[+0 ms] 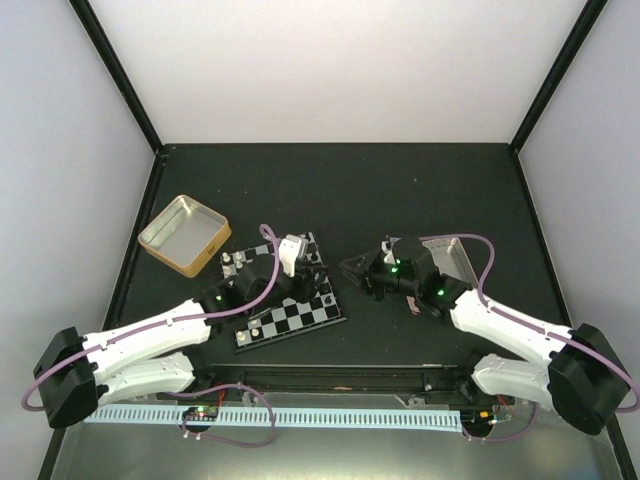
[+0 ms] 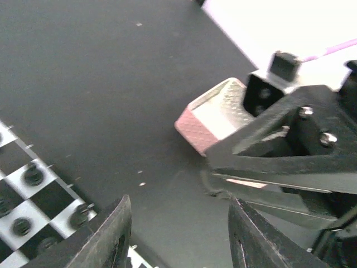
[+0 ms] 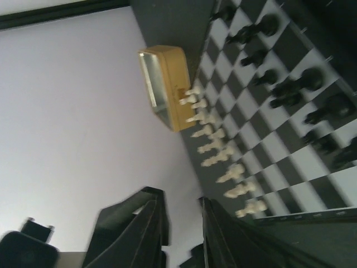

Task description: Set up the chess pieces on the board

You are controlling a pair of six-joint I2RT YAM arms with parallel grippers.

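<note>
The chessboard (image 1: 293, 318) lies centre-left, with white pieces (image 3: 217, 154) along one side and black pieces (image 3: 287, 86) along the other. My left gripper is over the board, its fingers parted at the bottom of its wrist view; I see nothing clearly held. My right gripper (image 1: 355, 272) hangs just right of the board, close to the left one, and shows large at the right of the left wrist view. Whether it holds anything or how far it is open is unclear.
A yellow box (image 1: 184, 237) stands at the back left. A pink-rimmed tray (image 1: 450, 259) sits on the right, partly under the right arm. The back of the dark table is otherwise clear.
</note>
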